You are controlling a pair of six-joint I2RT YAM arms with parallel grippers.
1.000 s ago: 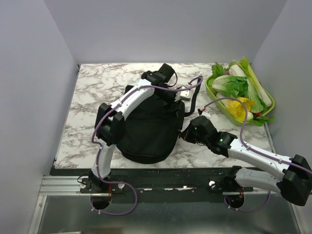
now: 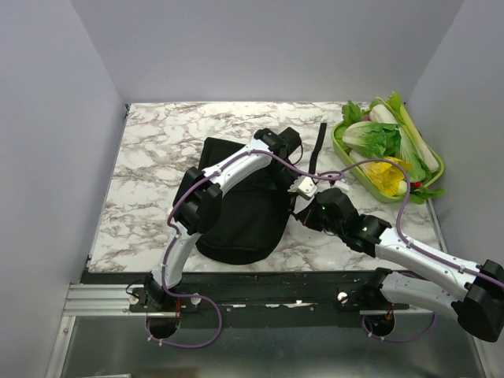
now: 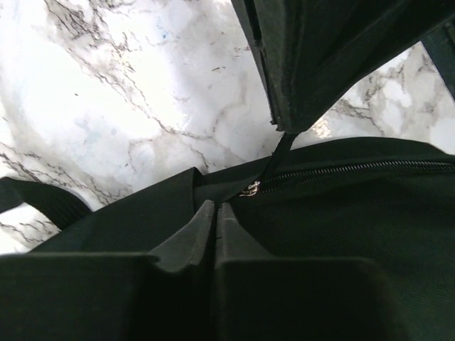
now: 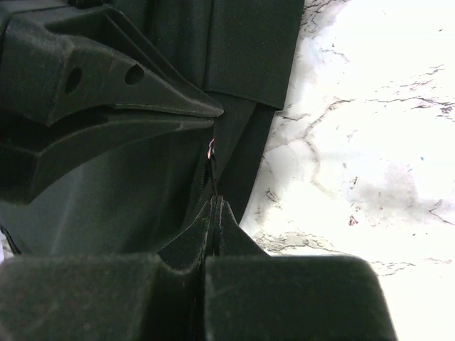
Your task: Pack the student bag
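The black bag lies flat on the marble table, its zipper running along the side edge. A metal slider with a thin black pull cord sits at the zipper's end. My right gripper is shut on the end of that cord, which is stretched between slider and fingertips. Close by, my left gripper has its fingertips at the bag's edge beside the slider. Only a narrow gap shows between its fingers; whether they pinch fabric is unclear.
At the back right stands a green basket full of vegetables. A black strap stretches over the table beyond the bag. Bare marble lies to the left and behind. Both arms meet closely at the bag's right edge.
In the top view my left gripper has come right and toward the front, down to the bag's right edge beside the right gripper. The right arm has shifted only slightly.
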